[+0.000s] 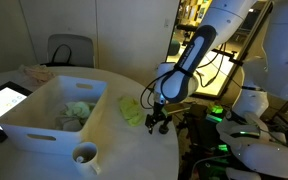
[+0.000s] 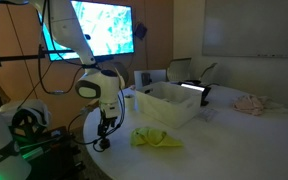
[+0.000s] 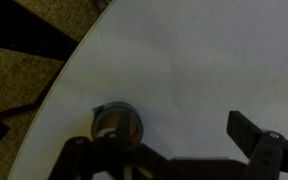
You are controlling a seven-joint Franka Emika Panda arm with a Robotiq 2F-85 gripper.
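Note:
My gripper is open over the white table, its two dark fingers wide apart in the wrist view. Beneath the left finger lies a small dark round object (image 3: 117,118) near the table's edge, partly covered by that finger. In exterior view 1 this object (image 1: 164,127) sits right by the gripper (image 1: 158,121). Exterior view 2 has the object (image 2: 102,144) on the table just below the gripper (image 2: 105,130). Nothing shows held between the fingers.
A yellow-green cloth (image 2: 156,138) lies close to the gripper. Farther off stand a white box (image 1: 44,133) containing a greenish cloth (image 1: 80,109) and a white mug (image 1: 86,157). A pinkish cloth (image 2: 250,104) rests at the far side. Much of the table is bare.

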